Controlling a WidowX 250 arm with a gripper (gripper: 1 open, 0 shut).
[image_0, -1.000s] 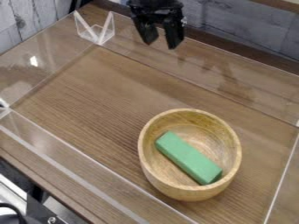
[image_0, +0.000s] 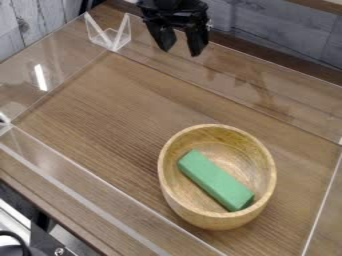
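Note:
A black gripper (image_0: 179, 38) hangs over the back of the table at the top centre, its two fingers pointing down; whether they are open or shut is hard to tell. A green block (image_0: 215, 180) lies inside a round wooden bowl (image_0: 175, 205) in the lower right, well apart from the gripper.
The wooden table (image_0: 94, 120) is mostly bare across its middle and left. A pale wire-like or clear object (image_0: 111, 30) is at the back left, left of the gripper. Dark space shows past the table's lower left edge.
The gripper has shifted slightly at the back of the table and its shape looks a little different. The bowl and green block have not moved.

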